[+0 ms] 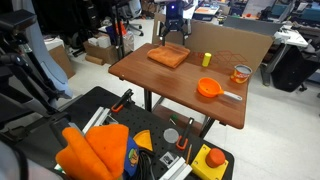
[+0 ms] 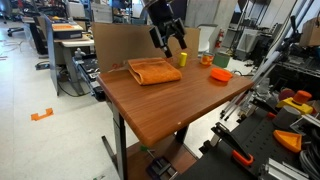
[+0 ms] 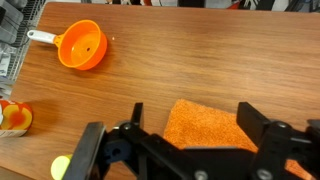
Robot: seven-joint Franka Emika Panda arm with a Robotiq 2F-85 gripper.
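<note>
My gripper is open, its two dark fingers well apart and nothing between them. In the wrist view an orange cloth (image 3: 205, 125) lies below and partly behind the fingers. Seen from outside, the gripper (image 2: 173, 49) hangs above the table near the folded cloth (image 2: 153, 71), clear of it. An orange pan (image 1: 209, 87) with a pale handle sits toward the table's right side. Near the back edge stands a small yellow cylinder (image 1: 207, 58). Farther right is an orange-and-white can or cup (image 1: 240, 74).
Bare wood (image 1: 165, 78) lies open at the table's front and middle. A cardboard-brown panel (image 1: 230, 45) rises along the back edge. Clamps, tools and a large orange object (image 1: 95, 150) occupy the black surface in the foreground.
</note>
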